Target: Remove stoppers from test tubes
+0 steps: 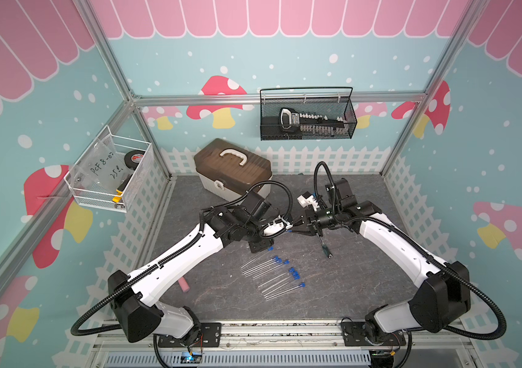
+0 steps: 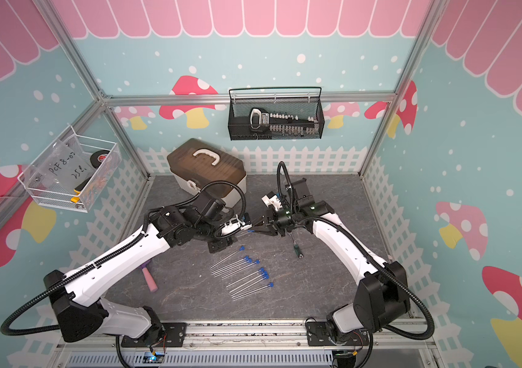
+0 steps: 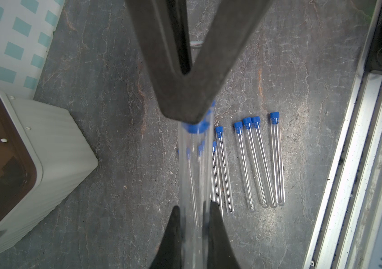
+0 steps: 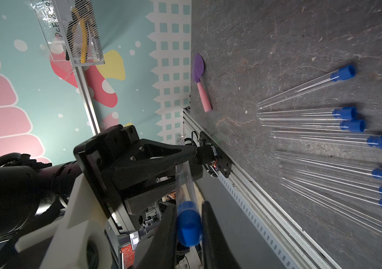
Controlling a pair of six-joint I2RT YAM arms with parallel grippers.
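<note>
A clear test tube (image 3: 194, 179) stands between the fingers of my left gripper, which is shut on it in the left wrist view. Its blue stopper (image 4: 188, 227) sits at the tube's end, between the fingertips of my right gripper. Those fingers flank the stopper closely; whether they touch it cannot be made out. From above, the left gripper (image 1: 286, 225) and right gripper (image 1: 297, 227) meet over the middle of the table. Several more stoppered tubes (image 3: 249, 165) lie flat below, blue stoppers (image 4: 345, 72) in place.
A brown-lidded toolbox (image 1: 233, 162) stands at the back left. A dark-handled tool (image 1: 326, 250) lies under the right arm, and a pink-handled spoon (image 4: 203, 96) lies at the left. The table's right side is mostly bare.
</note>
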